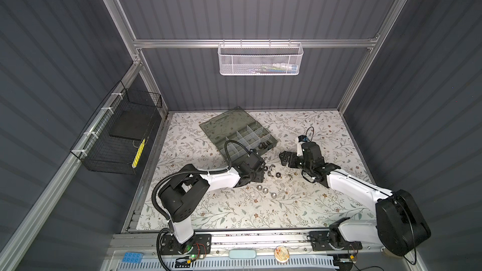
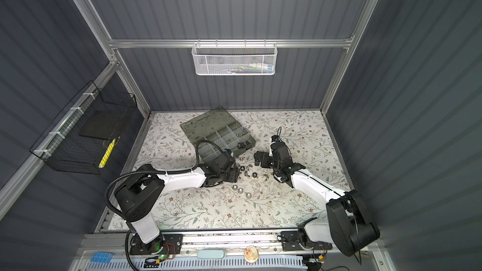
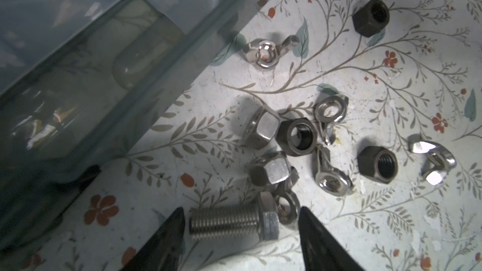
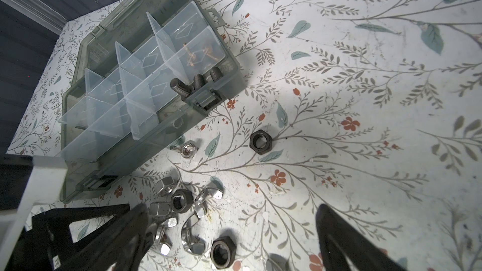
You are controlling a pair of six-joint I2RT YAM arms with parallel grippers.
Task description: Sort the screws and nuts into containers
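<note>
A silver hex bolt [image 3: 226,220] lies horizontally between the spread fingers of my left gripper, low over the table. Around it lie silver hex nuts or bolt heads [image 3: 263,125], dark nuts [image 3: 376,165] and wing nuts [image 3: 263,52]. The grey translucent divided box [image 4: 135,135] sits behind them with its lid open; several dark bolts [image 4: 180,87] are in its right-end compartments. My right gripper [image 2: 260,158] hangs open over the table right of the pile, with a single dark nut [image 4: 260,142] on the cloth below it.
Several silver round pieces [image 1: 265,190] lie in front of the pile. A white mesh basket [image 1: 260,62] hangs on the back wall, a black wire basket [image 1: 120,145] on the left wall. The floral table is clear at the back right.
</note>
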